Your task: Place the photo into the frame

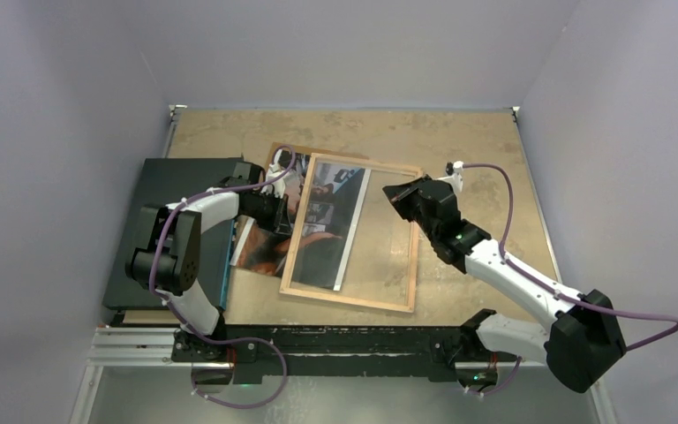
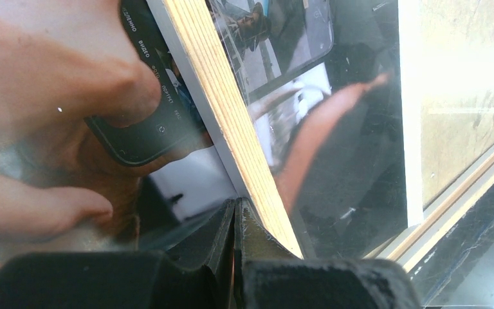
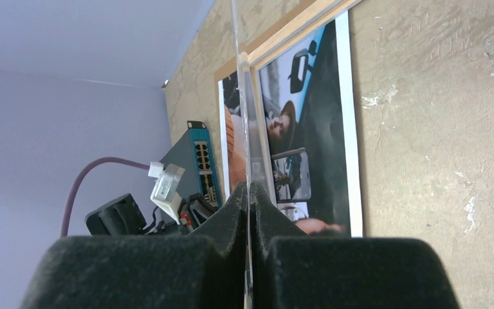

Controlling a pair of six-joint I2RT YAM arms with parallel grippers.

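The photo [image 1: 265,238], a print of a hand and phone, lies under the left bar of the wooden frame [image 1: 349,302]. Its white-edged right part shows inside the frame opening; the rest sticks out left. Pressed close against that left bar, my left gripper is shut, with nothing visible between its fingers. My right gripper is held over the right side of the frame, its fingers closed on the edge of a thin clear sheet [image 3: 245,122]. The sheet appears almost edge-on in the right wrist view and is hard to make out from above.
A dark flat box [image 1: 154,238] lies at the left, beneath my left arm. A brown board edge [image 1: 335,152] shows behind the frame. Bare table [image 1: 481,141] lies to the right and back. Grey walls enclose the table.
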